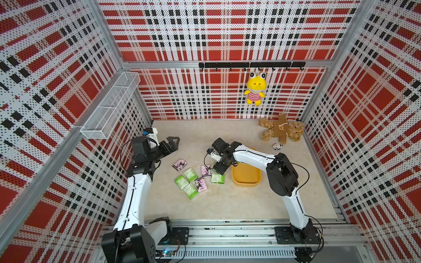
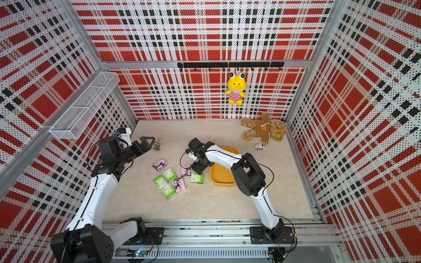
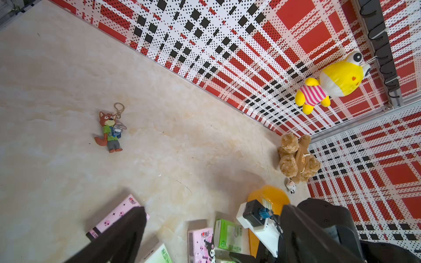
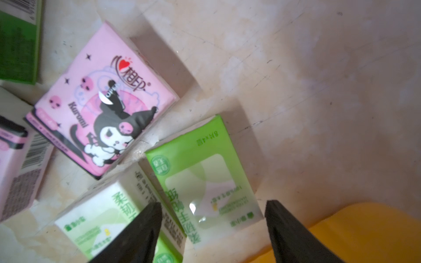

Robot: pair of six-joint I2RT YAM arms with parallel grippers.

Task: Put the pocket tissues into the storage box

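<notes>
In the right wrist view, my right gripper stands open above a green tissue pack (image 4: 204, 171), a finger toward either side of it. A second green pack (image 4: 111, 219) leans close at its left, and a pink Kuromi pack (image 4: 103, 98) lies beyond. The storage box, orange-yellow (image 1: 246, 182), is just right of these packs and partly under the right arm. Its inside looks empty where visible. Farther left on the table are pink packs (image 1: 179, 164) and several green packs (image 1: 181, 181). My left gripper is open over the left side, holding nothing.
A small fox keychain (image 3: 109, 129) lies below the left gripper's area. At the back right are a brown teddy bear (image 1: 282, 128) and a small white-and-black toy (image 1: 277, 146). A yellow frog plush (image 1: 255, 87) hangs on the back wall. The front table strip is clear.
</notes>
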